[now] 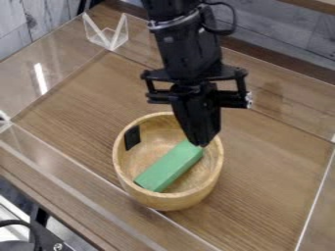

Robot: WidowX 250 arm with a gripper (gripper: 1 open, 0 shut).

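Note:
A tan bowl (157, 196) stands on the wooden table, holding a green rectangular block (167, 169) lying diagonally. A small black piece (131, 138) is at the bowl's left inner side. My black gripper (197, 127) hangs over the back right of the bowl, lower body dark and angular; its fingertips are hard to make out, and it is shut, with nothing visible held.
A clear plastic object (106, 31) sits at the back left. The table (268, 186) is bare to the right and left of the bowl. A dark cable lies at the lower left corner.

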